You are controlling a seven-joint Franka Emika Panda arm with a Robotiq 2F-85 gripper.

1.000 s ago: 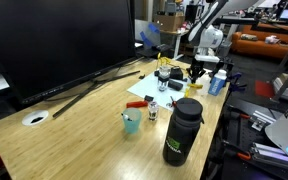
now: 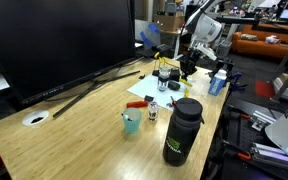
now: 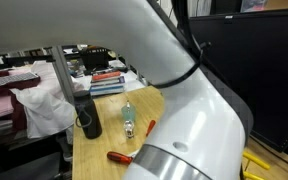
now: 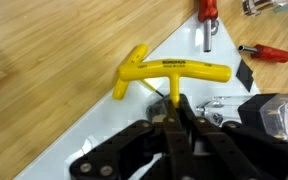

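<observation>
A yellow T-handle tool [image 4: 174,69] stands out in the wrist view, its crossbar level and its stem running down between my fingers. My gripper is shut on that stem. Beneath the crossbar shows a second yellow handle [image 4: 129,75], lower down over the table and partly covered. In exterior view 1 my gripper [image 2: 189,73] hangs at the far right part of the table, with yellow [image 2: 187,89] below it. The white arm hides the gripper in exterior view 2, where a yellow piece [image 3: 256,160] shows at the lower right.
Red-handled tools [image 4: 209,12] lie on white paper, near a clear container [image 4: 284,115]. A black canister [image 2: 182,130], a teal cup [image 2: 132,120] and a small silver jar [image 2: 152,110] stand nearer on the table. Bare wood is free at the left front.
The white arm has risen and leaned a little to the left in exterior view 1. The canister, cup and jar stand where they were.
</observation>
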